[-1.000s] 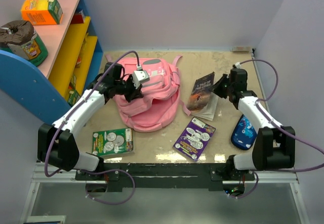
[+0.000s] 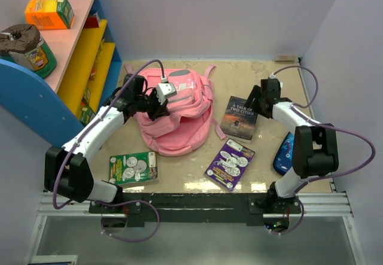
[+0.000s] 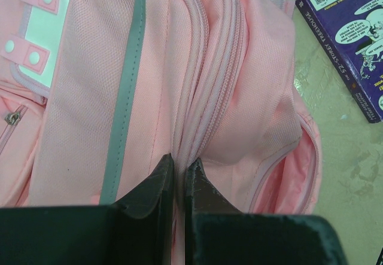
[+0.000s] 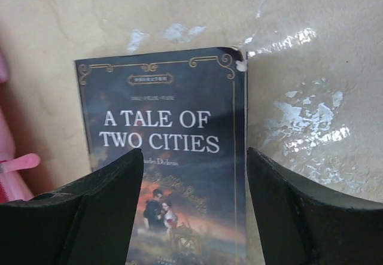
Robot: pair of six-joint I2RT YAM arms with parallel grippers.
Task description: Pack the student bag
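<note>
The pink backpack point(image 2: 179, 133) lies on the back-left part of the table, a pocket gaping. My left gripper is shut on its zippered edge. My right gripper hangs open just above the book A Tale of Two Cities point(image 4: 164, 97), which lies flat and closed right of the backpack.
A purple book point(image 2: 230, 164) and a green book point(image 2: 133, 168) lie near the front edge, a blue pouch point(image 2: 286, 157) at the right. A shelf unit point(image 2: 27, 97) stands on the left; a wall bounds the right.
The book's cover, raised a second ago, now lies flat. My right gripper has come down over it. The left arm has not moved.
</note>
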